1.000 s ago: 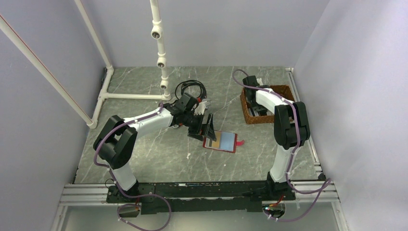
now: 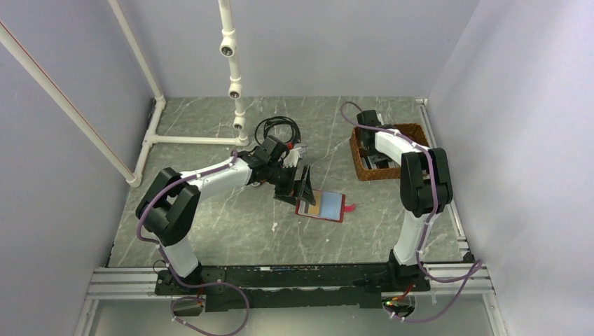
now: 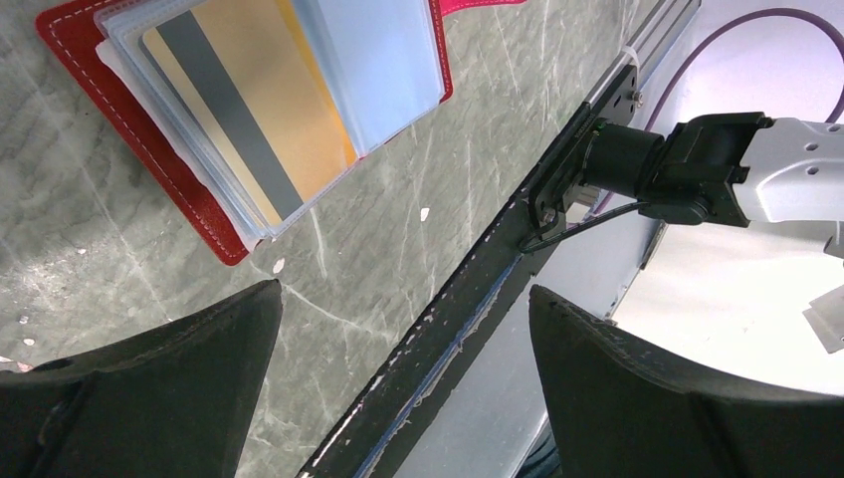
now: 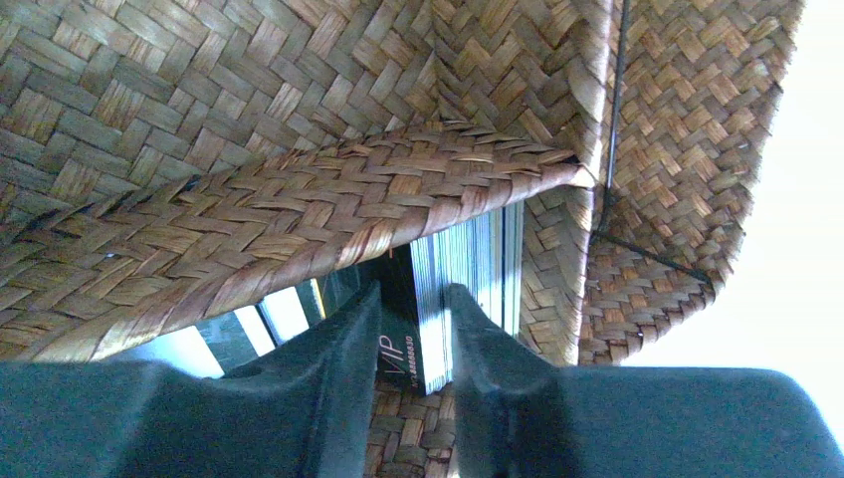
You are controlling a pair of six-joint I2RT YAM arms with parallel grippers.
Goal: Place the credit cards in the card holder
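Observation:
The red card holder (image 2: 342,208) lies open on the table, its clear sleeves up. A tan card with a grey stripe (image 3: 249,100) sits in its left half, and the right sleeve looks pale blue. My left gripper is open near the holder, with nothing between its fingers. In the woven basket (image 2: 356,162), a stack of cards (image 4: 468,264) stands on edge, a black VIP card (image 4: 398,349) at its left face. My right gripper reaches in there, its fingertips a narrow gap apart at that black card and the stack's edges; contact is unclear.
More cards (image 4: 287,314) lie to the left inside the basket, partly covered by its woven rim. A coiled black cable (image 2: 280,126) rests behind my left arm. White pipes (image 2: 189,140) stand at the back left. The front middle of the table is clear.
My right arm has shifted slightly to the right over the basket compared with about a second ago. The left arm and the card holder have stayed still.

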